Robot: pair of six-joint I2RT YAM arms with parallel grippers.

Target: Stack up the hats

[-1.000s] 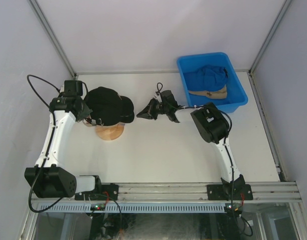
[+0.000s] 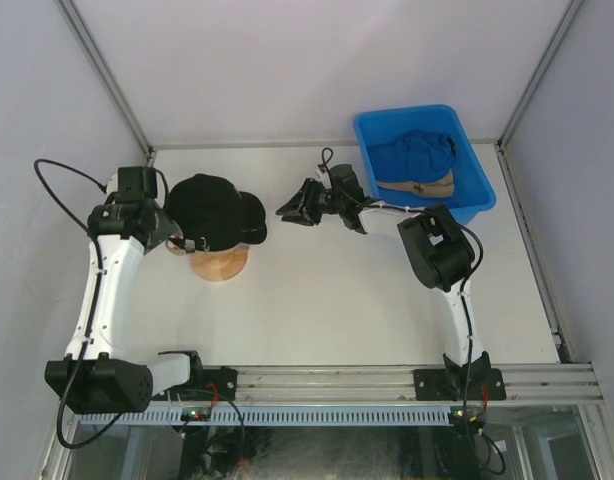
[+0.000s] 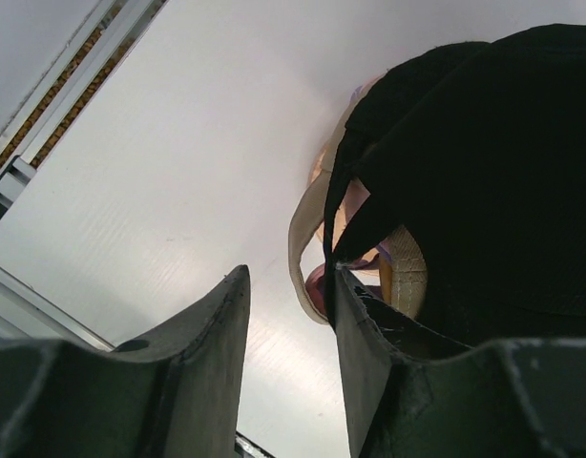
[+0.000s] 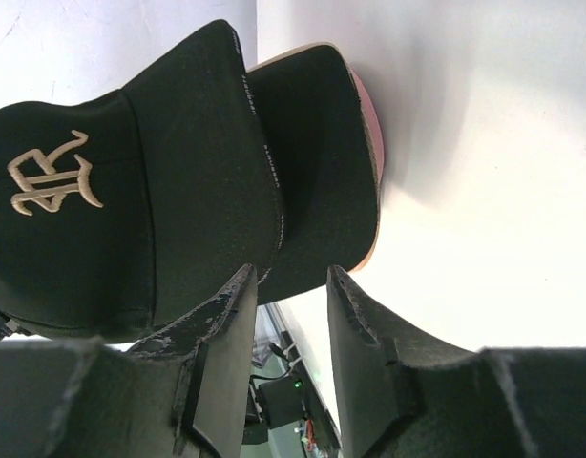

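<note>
A black cap (image 2: 212, 210) with a tan embroidered letter (image 4: 54, 176) sits at the left on a round wooden stand (image 2: 219, 265), apparently over other hats; a second black brim (image 4: 326, 162) shows beneath. My left gripper is at the cap's back strap, fingers apart, the right finger against the dark fabric. My right gripper (image 2: 287, 212) stands open just right of the brim, nothing seen between its fingers. In the blue bin (image 2: 477, 180) lie a blue hat (image 2: 417, 152) and a tan one (image 2: 417, 188).
The bin is at the back right, behind the right arm. The white table (image 2: 327, 300) is clear in the middle and front. Walls and rails border it on the sides and back.
My left arm has shifted slightly left and toward the front. My right gripper has opened and moved slightly up in the top view. The hats look unmoved.
</note>
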